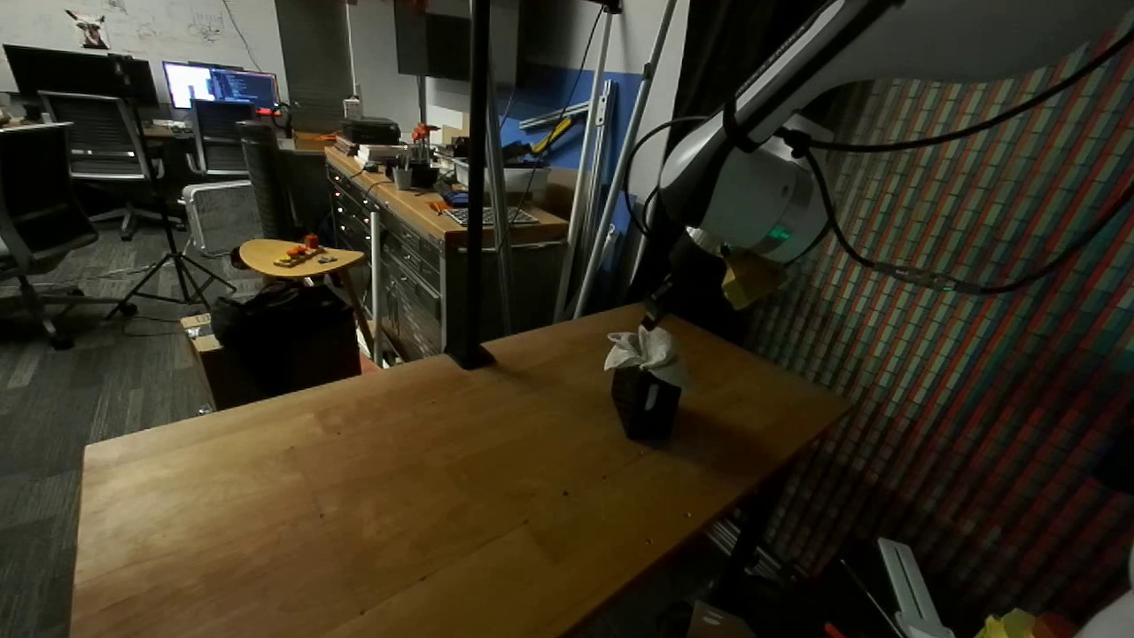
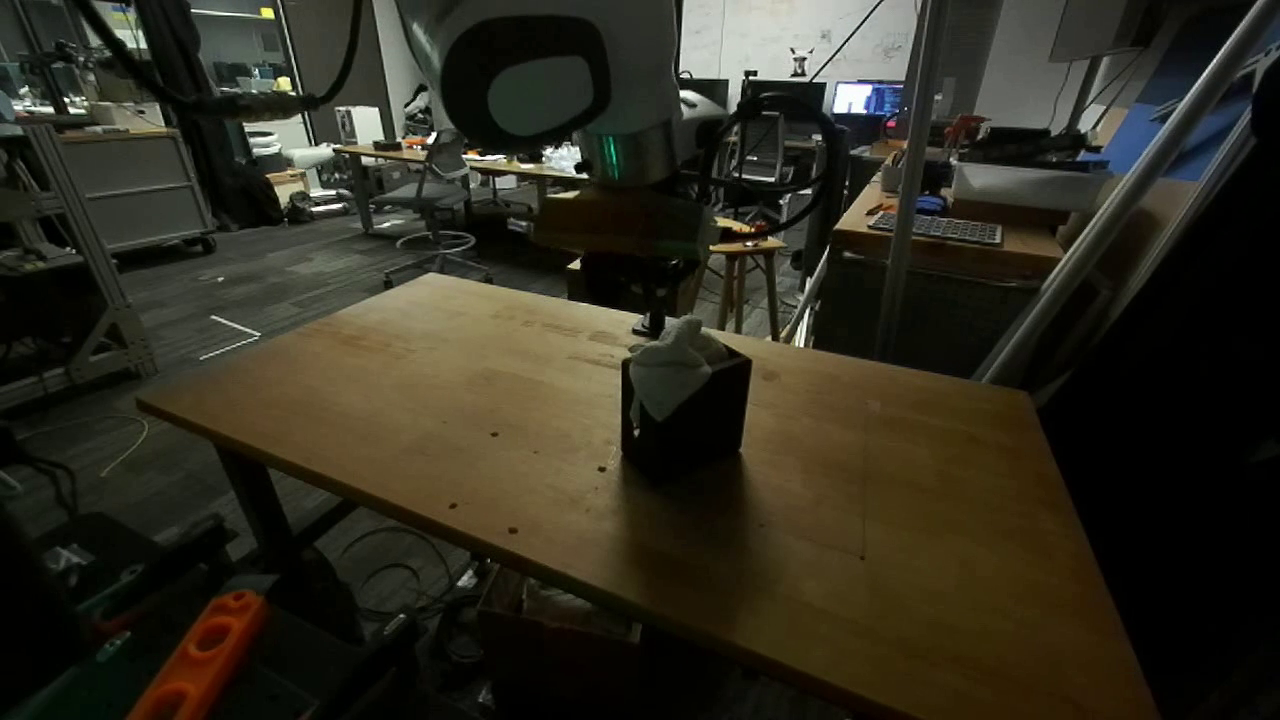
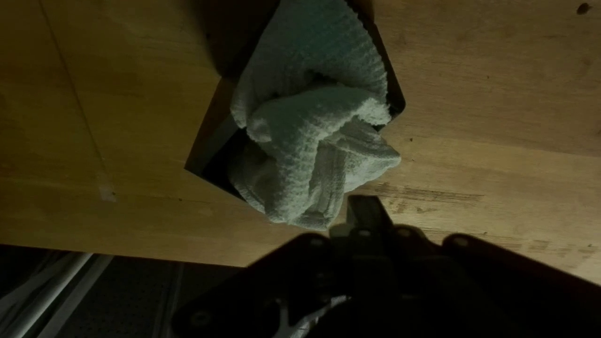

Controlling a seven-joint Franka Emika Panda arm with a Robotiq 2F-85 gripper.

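A white textured cloth is bunched in a small black box that stands upright on the wooden table, its folds rising above and draping over the rim. From above, in the wrist view, the cloth covers most of the box's opening, and a dark inner corner shows at the lower left. My gripper is shut beside the cloth, with nothing visible between its fingers. In exterior view 2 the gripper hangs just behind the box, its tips near the cloth's top. Whether they touch the cloth, I cannot tell.
Bare wooden table surrounds the box, with wide free room to its left in exterior view 1. A black upright post stands at the table's back edge. Metal poles lean behind the table's far corner.
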